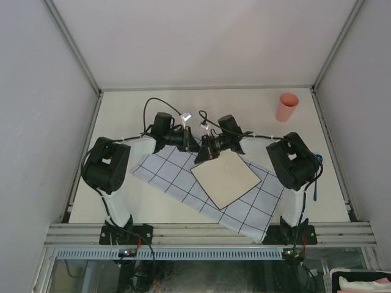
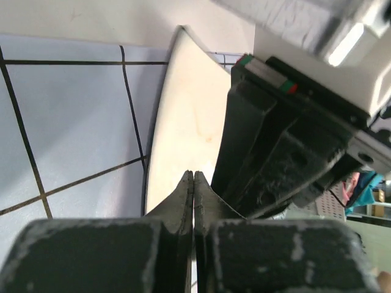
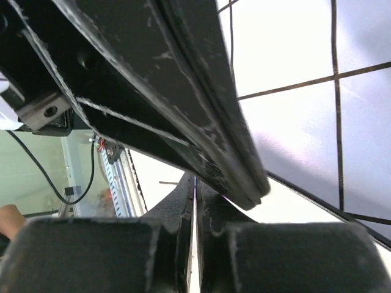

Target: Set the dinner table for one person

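Note:
A cream square plate (image 1: 226, 183) with a dark edge lies turned on the grid-lined placemat (image 1: 177, 177), which itself sits askew. My left gripper (image 1: 197, 148) and right gripper (image 1: 200, 160) meet at the plate's upper left corner, crossing close together. In the left wrist view the left fingers are shut tip to tip over the plate (image 2: 183, 116), with the right gripper's black finger close beside them. The right wrist view has the right fingers shut as well, under the left gripper's dark body. Nothing clearly shows between either pair of fingers.
A pink cup (image 1: 287, 107) stands at the back right. Near the right edge lies a thin blue utensil (image 1: 316, 183), partly behind the right arm. The back left of the table is free, while the two grippers leave hardly any room between them.

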